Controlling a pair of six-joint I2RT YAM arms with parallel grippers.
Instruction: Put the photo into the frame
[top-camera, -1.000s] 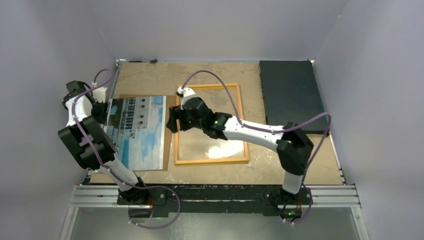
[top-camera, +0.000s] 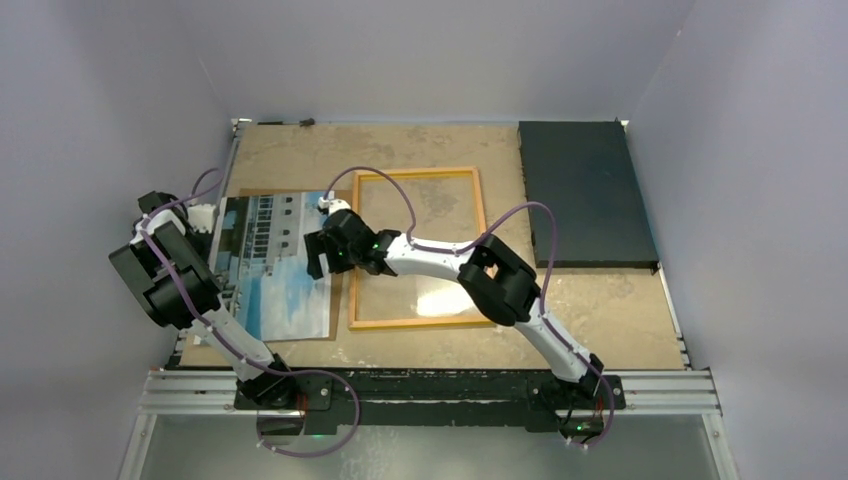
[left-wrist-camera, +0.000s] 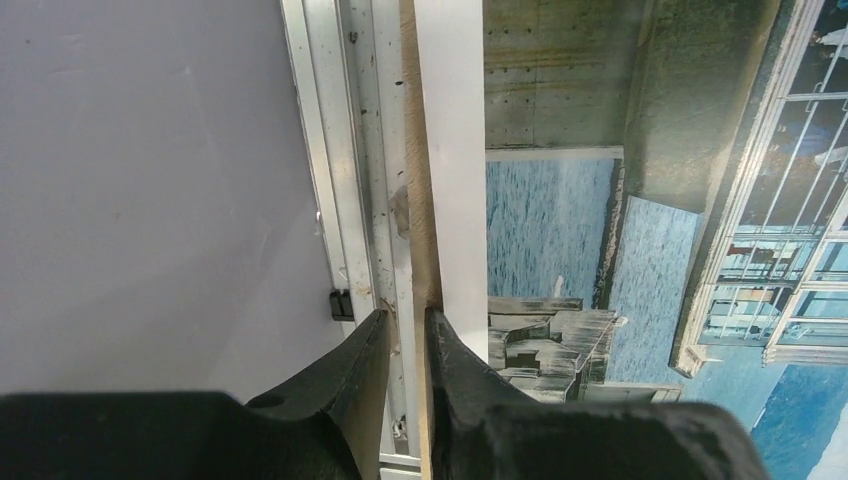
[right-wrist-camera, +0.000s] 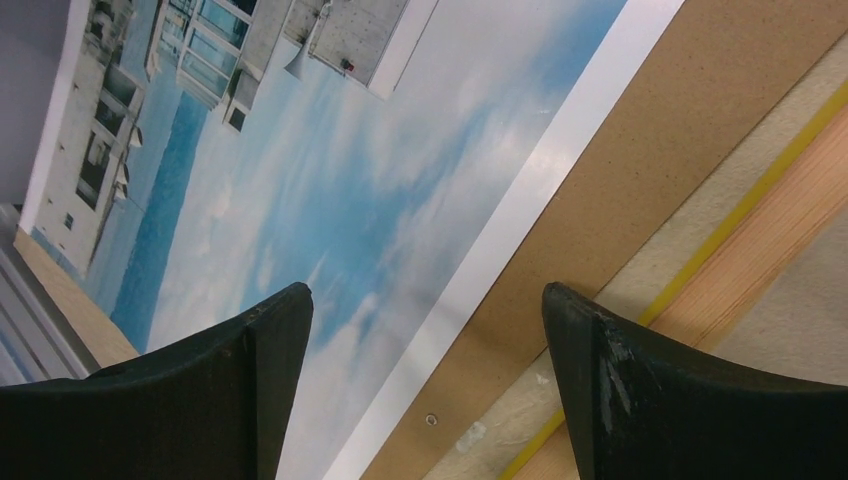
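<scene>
The photo (top-camera: 283, 262), a blue-and-white building print with a white border, lies flat on a brown backing board (right-wrist-camera: 600, 215) at the left of the table. My left gripper is partly open at the photo's left edge, its fingers close together; one fingertip (left-wrist-camera: 434, 318) is by the white border. No photo can be seen held between them. My right gripper stands partly open over the photo's right border, one finger above the picture and the other above the board's edge. The wooden frame (top-camera: 487, 222) lies flat just right of the photo, empty, partly under the right arm.
A dark flat panel (top-camera: 588, 195) lies at the right of the table. A metal rail (left-wrist-camera: 335, 150) and the grey wall run close by the left gripper. Bare table (top-camera: 420, 148) shows behind the frame.
The right gripper has moved left from the frame to the photo's right edge. The left gripper shifted a little nearer the front.
</scene>
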